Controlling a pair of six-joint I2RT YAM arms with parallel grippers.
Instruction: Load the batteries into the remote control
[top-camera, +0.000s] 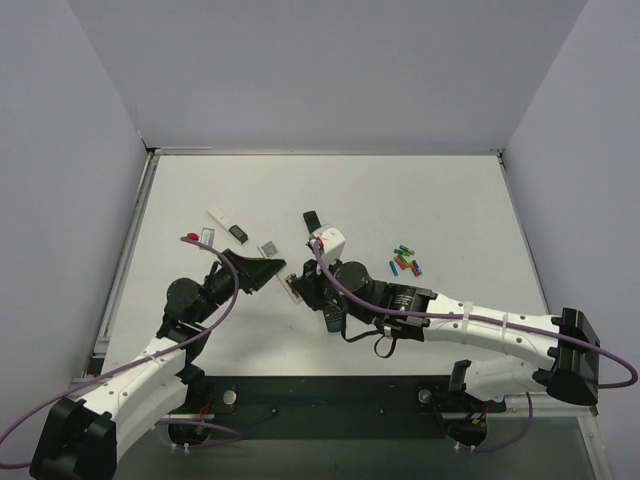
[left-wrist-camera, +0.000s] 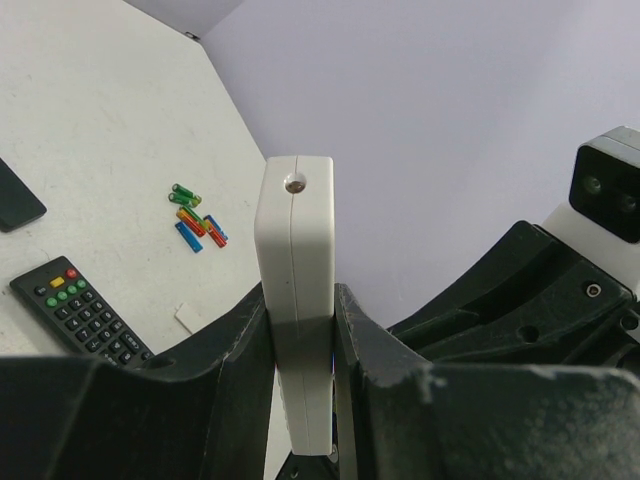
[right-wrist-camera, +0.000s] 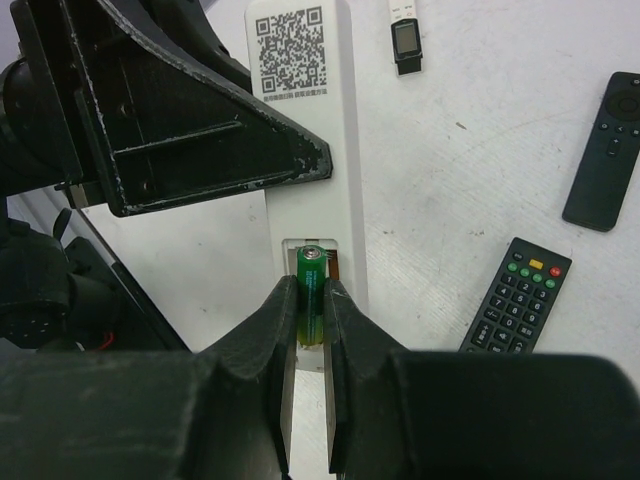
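Note:
My left gripper (top-camera: 270, 266) is shut on a white remote with a QR code, seen end-on in the left wrist view, its battery compartment open. My right gripper is shut on a green battery (right-wrist-camera: 311, 262), which is held over that compartment; whether it touches inside I cannot tell. In the top view the right gripper hides part of the remote. Several loose batteries (top-camera: 405, 262) in green, red and blue lie to the right on the table.
A numbered black remote (right-wrist-camera: 508, 300) and a plain black remote (right-wrist-camera: 603, 150) lie on the white table (top-camera: 440, 200). Small items (top-camera: 230, 225) lie at the left. The back and right of the table are mostly clear.

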